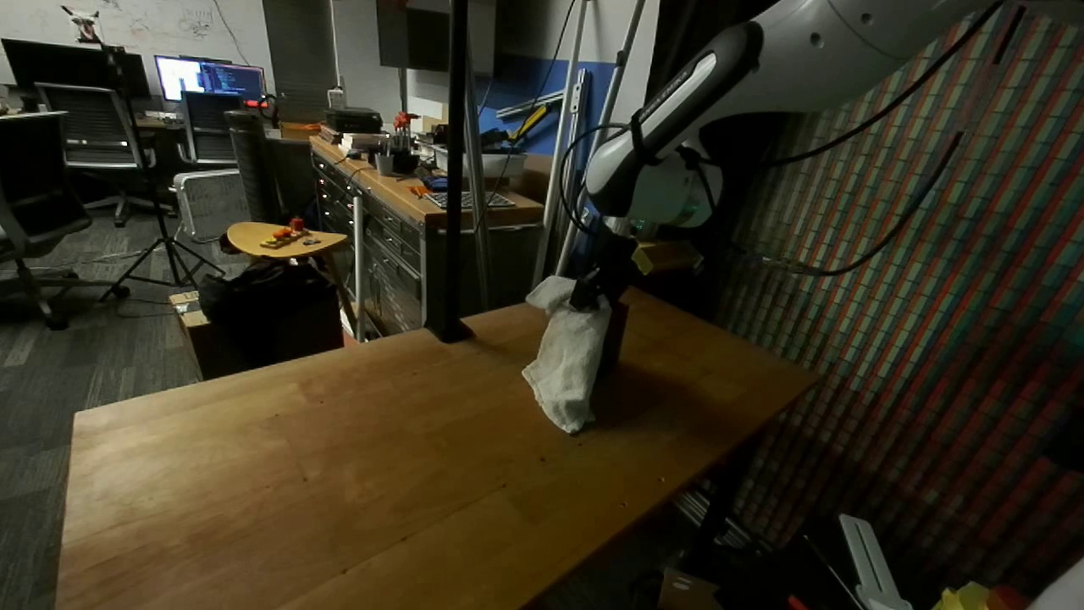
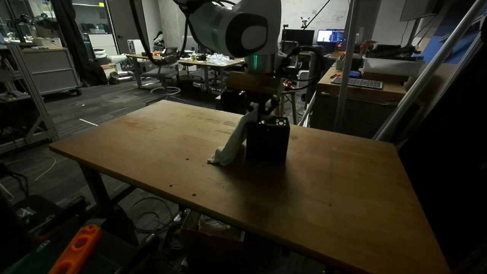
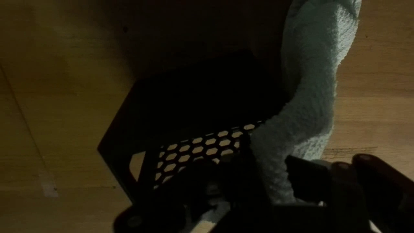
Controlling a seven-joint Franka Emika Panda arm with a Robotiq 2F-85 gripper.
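Note:
A pale cloth point(image 1: 571, 357) hangs from my gripper point(image 1: 592, 293), its lower end touching the tabletop. Right beside it is a black box point(image 2: 268, 140) with a honeycomb-pattern side. From above, in the wrist view, the cloth point(image 3: 310, 97) runs down along the box point(image 3: 194, 105) and passes between my dark fingers, which are shut on it. The fingers also overlap the box's edge; whether a box wall is pinched with the cloth I cannot tell, since that corner is very dark.
The wooden table point(image 1: 335, 457) is otherwise bare, with wide free room away from the box. A black post point(image 1: 454, 203) rises at its back edge. In the second exterior view, an orange tool point(image 2: 77, 249) lies below the table.

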